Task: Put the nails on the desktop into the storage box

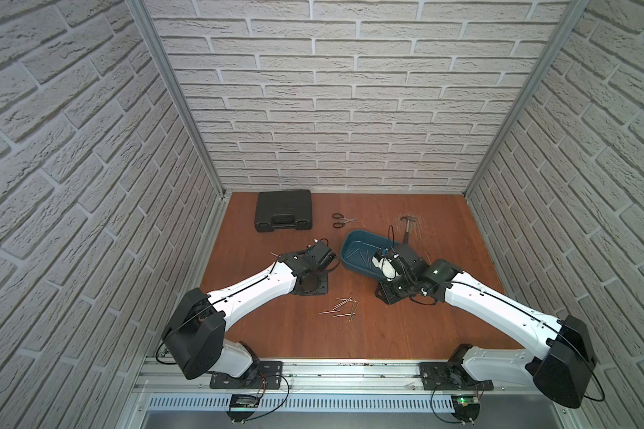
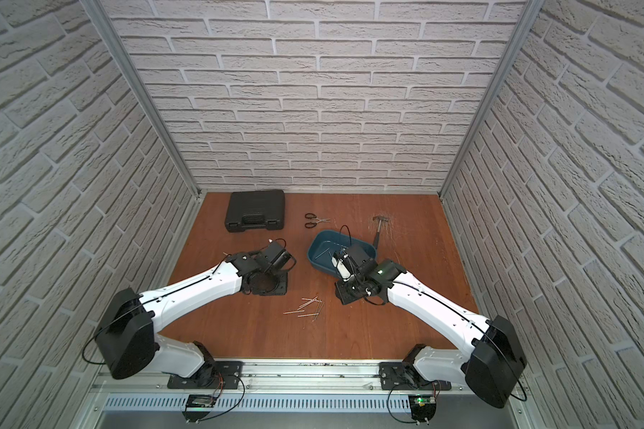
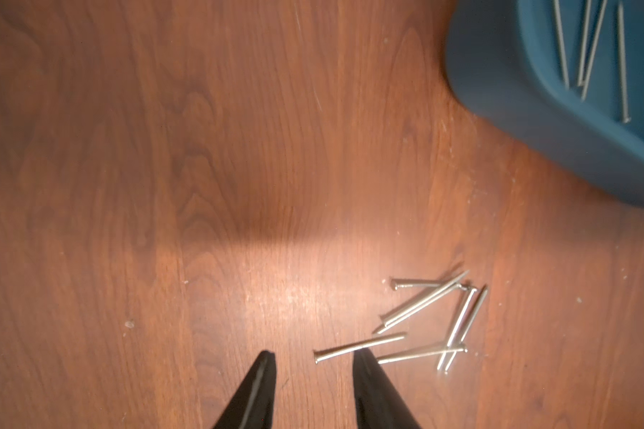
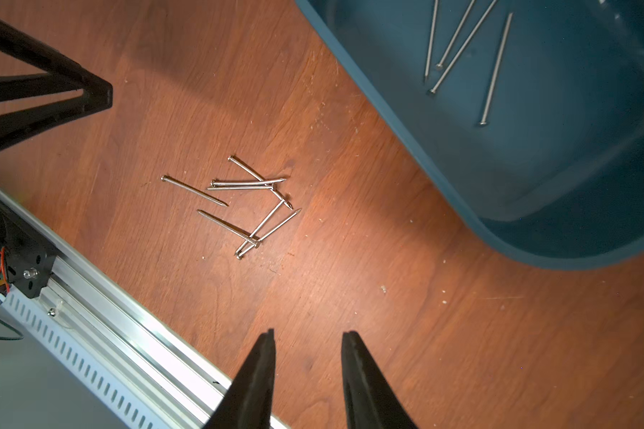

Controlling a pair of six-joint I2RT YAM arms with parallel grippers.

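Note:
Several silver nails lie in a loose, partly crossed pile (image 4: 247, 187) on the brown desktop, in front of the blue storage box (image 4: 436, 164). Inside the box rest several more nails (image 4: 495, 71). My left gripper is open above the desk, left of the pile, nothing between its fingers; in its view the nearest nail lies beyond the right fingertip. To the right of the pile and over the box's front side, my right gripper has its fingers apart with only bare desktop showing between them. The right arm hides part of the box in both top views.
A black case (image 1: 284, 211) stands at the back left. Scissors (image 1: 343, 220) lie at the back middle, and a hammer (image 1: 408, 227) at the back right, near more thin nails. The desk's front strip is clear.

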